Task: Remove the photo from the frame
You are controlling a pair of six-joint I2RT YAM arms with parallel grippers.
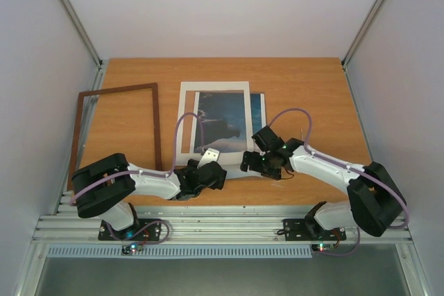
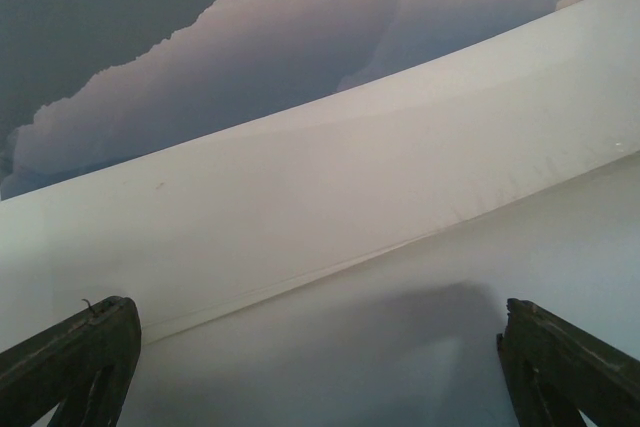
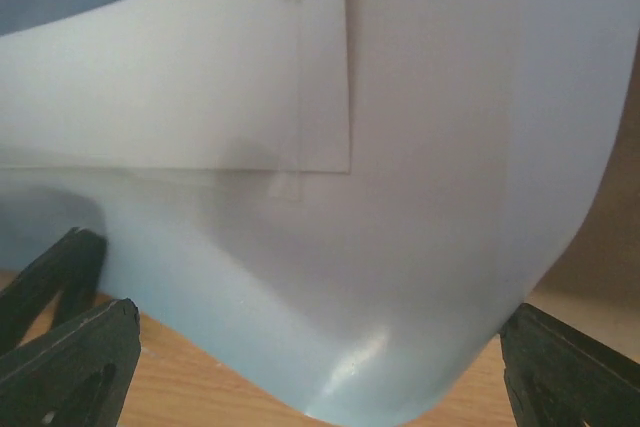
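Note:
The photo [image 1: 223, 119], a dark landscape, shows through the opening of a white mat [image 1: 248, 112] lying on the table. A pale bluish sheet [image 3: 430, 197] sticks out past the mat's near edge, its corner curving up between the right gripper's fingers. My right gripper is open around that corner. My left gripper stands open over the same sheet, just in front of the mat's near strip [image 2: 330, 162]; nothing is gripped. The brown wooden frame [image 1: 155, 126] lies apart at the left.
Bare table [image 1: 305, 84] is free at the back right and inside the wooden frame. Both grippers are close together at the near edge of the mat; a dark finger [image 3: 70, 267] of the other gripper shows in the right wrist view.

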